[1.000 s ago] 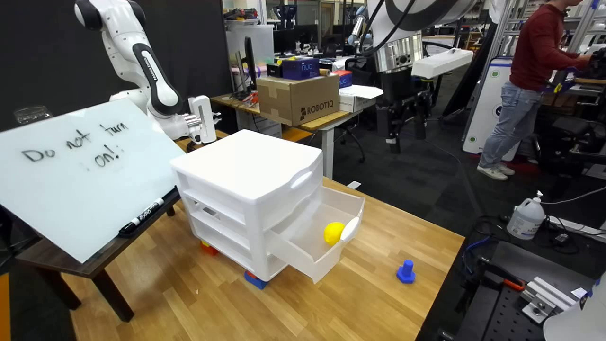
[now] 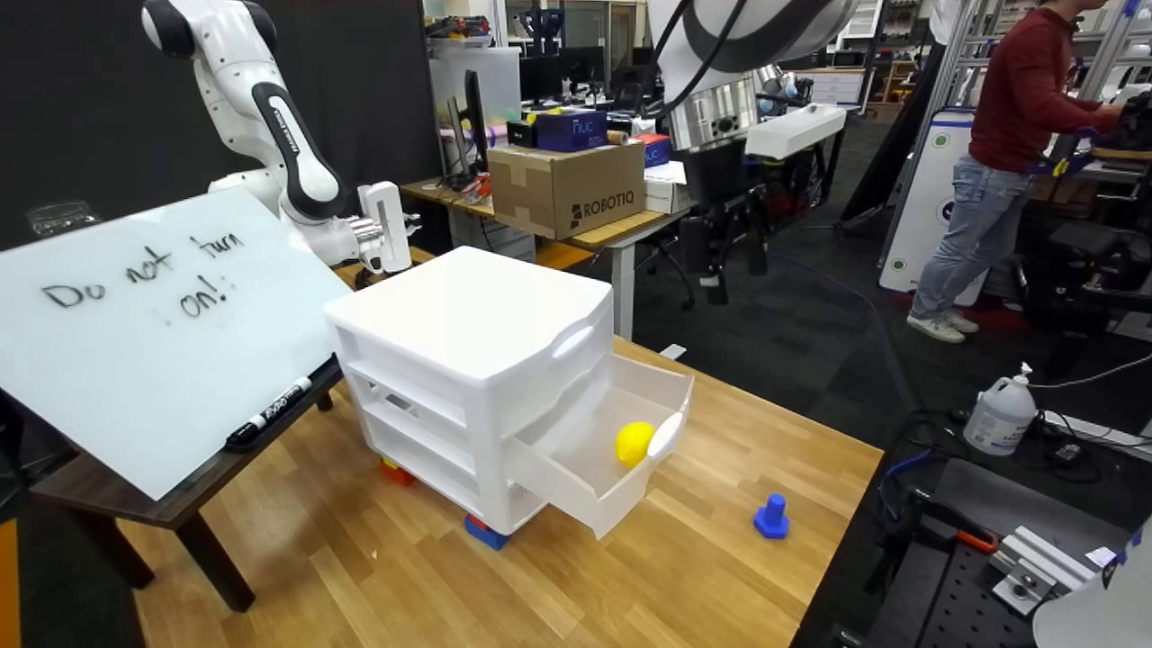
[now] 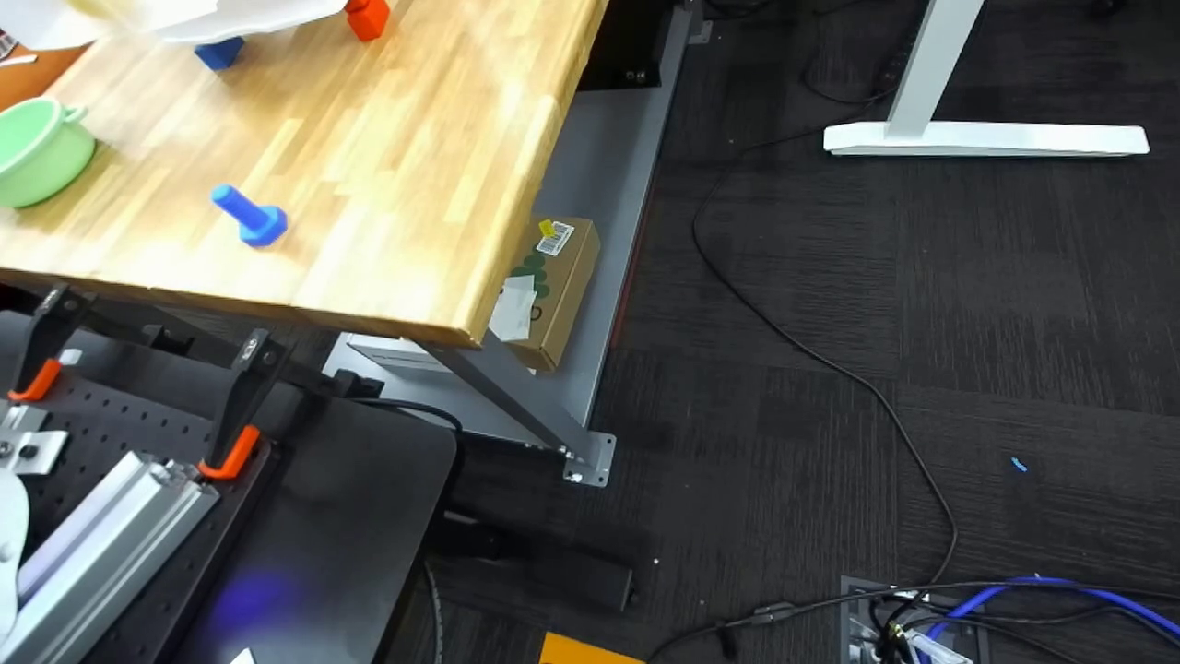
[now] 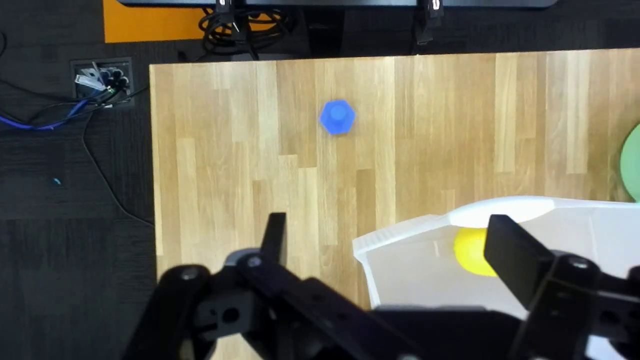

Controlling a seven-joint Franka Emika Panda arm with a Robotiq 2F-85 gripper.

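Note:
My gripper (image 2: 718,283) hangs open in the air, well above the table, with nothing between its fingers. In the wrist view its two black fingers (image 4: 274,237) are spread wide apart. A yellow ball-like object (image 2: 634,444) lies inside the pulled-out drawer (image 2: 562,482) of the white plastic drawer unit (image 2: 475,308); from above, one finger partly covers the yellow object (image 4: 471,252). On the bare tabletop, apart from the drawer, a blue bolt-shaped piece (image 4: 337,117) stands upright on its hexagonal head, near the table edge.
Red and blue blocks (image 2: 486,531) sit at the drawer unit's base. A green bowl (image 3: 42,149) stands near the table edge. The whiteboard (image 2: 162,324) with writing leans at the left. Open wood surrounds the blue piece.
In exterior view 1 my arm and gripper have shifted left and slightly lower. The drawer, the yellow object and the blue piece have stayed put.

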